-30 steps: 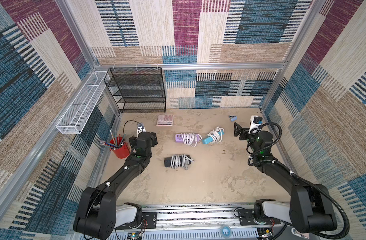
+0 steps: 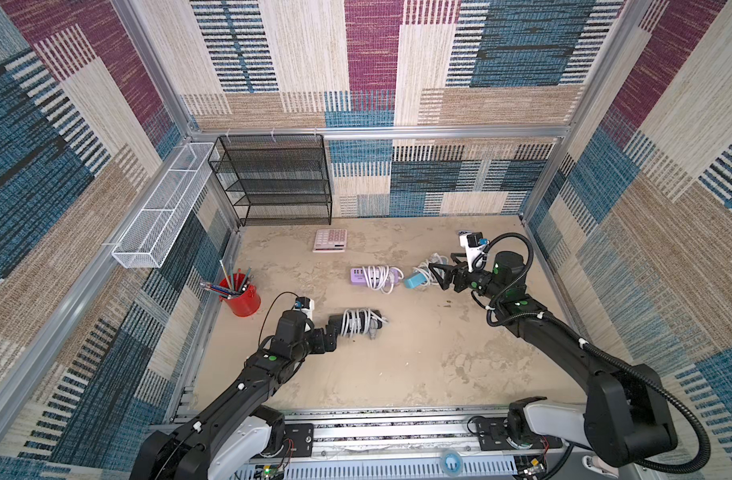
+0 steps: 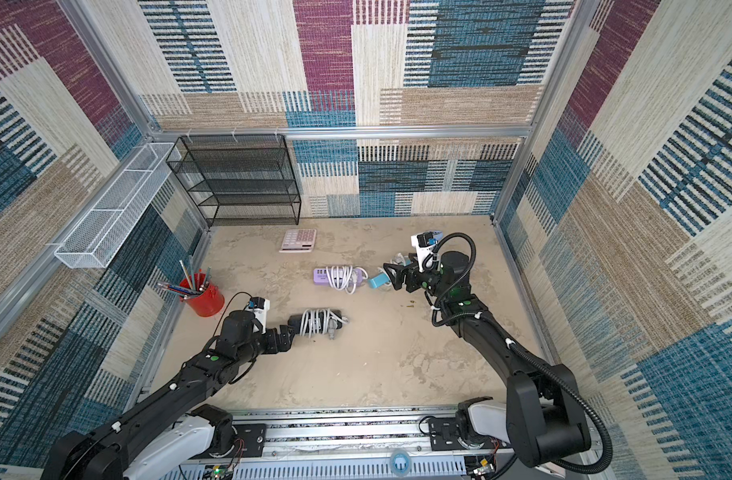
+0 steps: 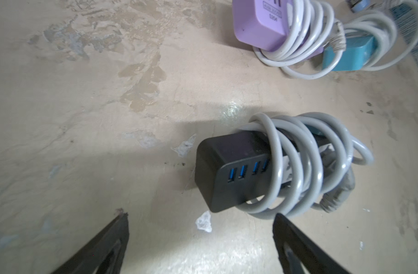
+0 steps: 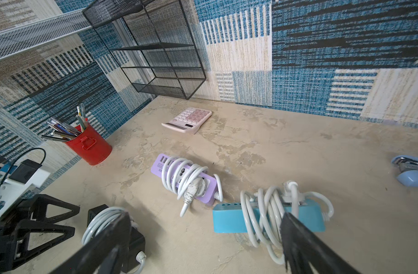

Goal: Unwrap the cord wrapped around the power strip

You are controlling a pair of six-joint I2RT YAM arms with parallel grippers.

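A black power strip (image 4: 231, 173) with a grey cord (image 4: 304, 155) coiled round its right part lies on the table, its bare USB end to the left. My open left gripper (image 2: 330, 337) is just left of that bare end, nothing between its fingers. Further back lies a purple power strip (image 5: 208, 187) wrapped in white cord. To its right is a light blue power strip (image 5: 227, 218), also wrapped in white cord. My right gripper (image 2: 446, 276) hangs open over the light blue strip, partly hiding it from above; in the right wrist view no cord is gripped.
A red cup (image 2: 242, 301) of pens stands at the left, near the left arm. A pink calculator (image 2: 330, 240) lies at the back, and a blue stapler (image 5: 412, 171) at the back right. The table's front is clear.
My left gripper has moved forward to the near side and right, arriving beside the black strip. The right gripper has moved left, over the light blue strip. The strips have not moved.
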